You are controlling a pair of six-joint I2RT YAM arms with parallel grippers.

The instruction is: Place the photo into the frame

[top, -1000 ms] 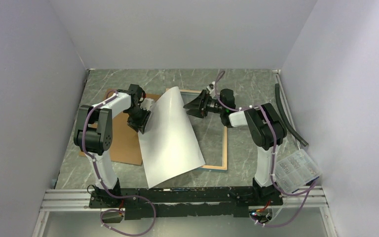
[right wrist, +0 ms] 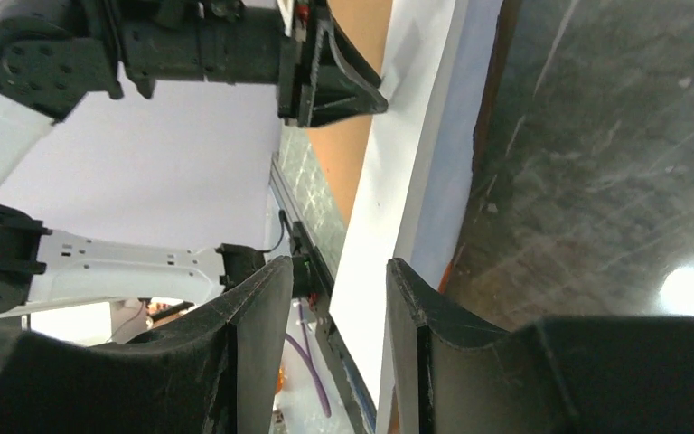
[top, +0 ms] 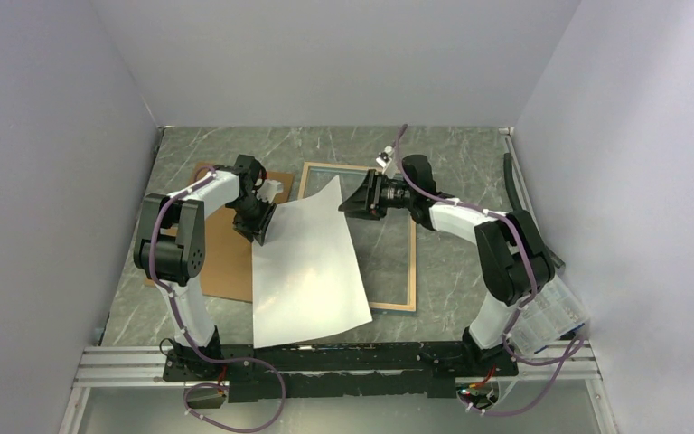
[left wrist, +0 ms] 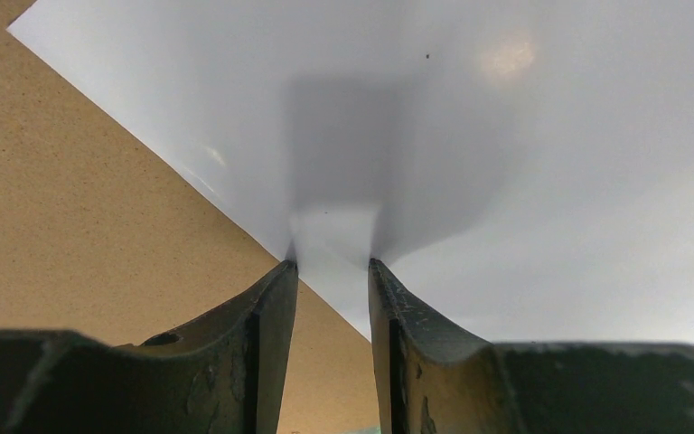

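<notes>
The photo, a large white sheet point(top: 307, 271), lies partly over the brown board point(top: 226, 262) and partly over the left side of the wooden frame point(top: 412, 253). My left gripper point(top: 260, 237) is at its left edge. In the left wrist view the parted left fingertips point(left wrist: 287, 271) stand at the sheet point(left wrist: 506, 199) close to its edge, casting a shadow on it. At the sheet's upper right edge is my right gripper point(top: 343, 206). In the right wrist view a gap shows between its fingers, with the tilted sheet point(right wrist: 389, 199) running behind them; whether they grip it is unclear.
A clear-topped organiser point(top: 542, 312) sits at the front right, beside a dark tube point(top: 529, 212). Grey marbled table point(top: 461, 154) is bare behind and right of the frame. The black front rail point(top: 352, 384) lies close to the sheet's lower edge.
The sheet's upper corner has shifted down and right, and its lower left corner has slid left. The right gripper has moved slightly; the left arm looks still.
</notes>
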